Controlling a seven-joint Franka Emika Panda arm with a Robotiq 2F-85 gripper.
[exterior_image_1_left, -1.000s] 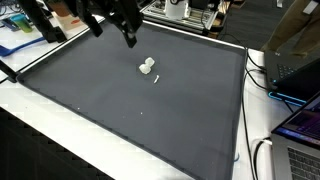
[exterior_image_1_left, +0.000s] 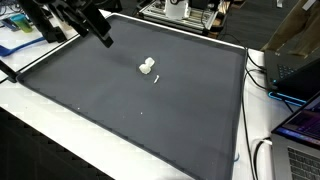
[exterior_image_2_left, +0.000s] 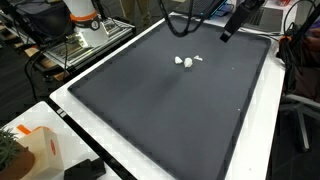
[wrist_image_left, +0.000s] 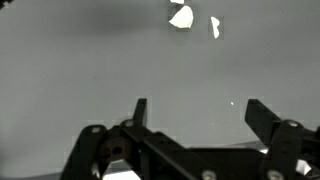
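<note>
Two small white lumps (exterior_image_1_left: 147, 66) lie side by side on the dark grey mat (exterior_image_1_left: 150, 110). A thin white sliver (exterior_image_1_left: 156, 79) rests close to them. In the wrist view one white lump (wrist_image_left: 182, 17) shows whole near the top edge, with the other partly cut off above it and the white sliver (wrist_image_left: 215, 26) to its right. My gripper stands open above the mat, its fingers (wrist_image_left: 139, 112) wide apart and bare mat showing between them. In exterior view 1 the black arm hangs at upper left, to the left of the white pieces.
Laptops (exterior_image_1_left: 296, 156) sit beyond the mat at the right of exterior view 1. Cables lie along the mat's edges. Most of the mat (exterior_image_2_left: 150, 110) is clear. A box with an orange top (exterior_image_2_left: 15, 155) stands off the mat at lower left in exterior view 2.
In exterior view 1 my gripper has moved left, away from the white pieces. The lumps and sliver have stayed in place.
</note>
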